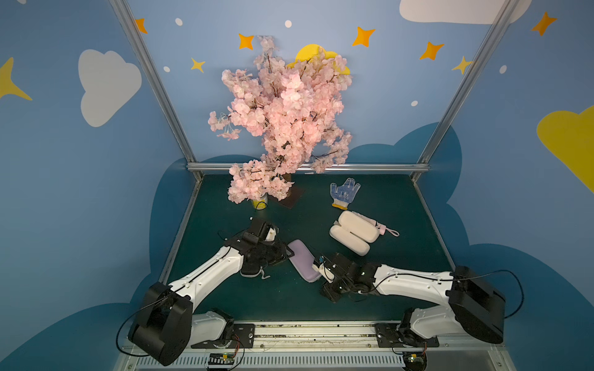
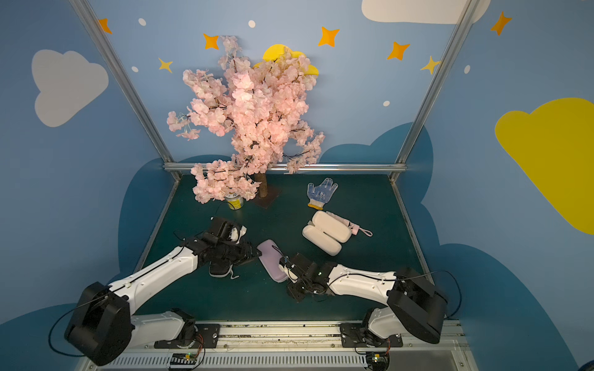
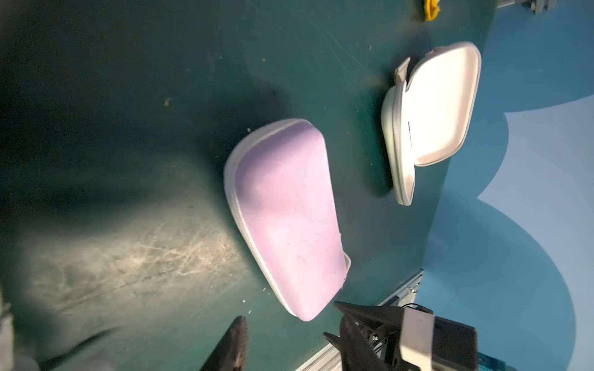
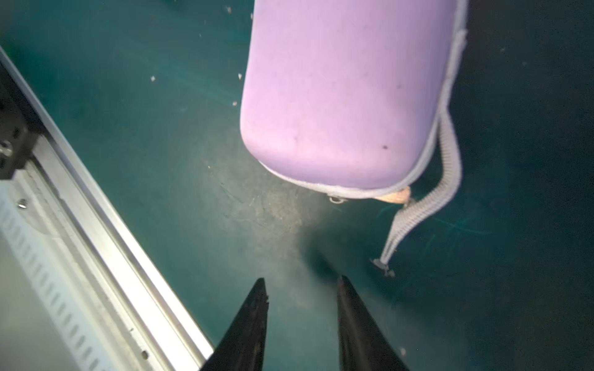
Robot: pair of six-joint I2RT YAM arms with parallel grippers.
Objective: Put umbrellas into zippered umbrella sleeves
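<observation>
A purple zippered sleeve (image 1: 303, 260) lies shut on the dark green table between both arms, its grey strap (image 4: 450, 162) trailing from one end. Close to the sleeve's far left end, my left gripper is part open, nothing between its fingers. Over the strap end, my right gripper is also part open and empty. An open white sleeve (image 1: 354, 232) lies to the right, its two halves spread. Beside it rests a light pink folded umbrella (image 1: 382, 228) with a wrist loop. Partly hidden under my left arm is a dark sleeve (image 1: 250, 272).
Near the back lies a blue glove (image 2: 321, 193) with a yellow cuff. Pink artificial blossoms (image 1: 290, 117) stand at the back left with a yellow can (image 1: 260, 202) below. A metal rail (image 1: 321, 330) bounds the front.
</observation>
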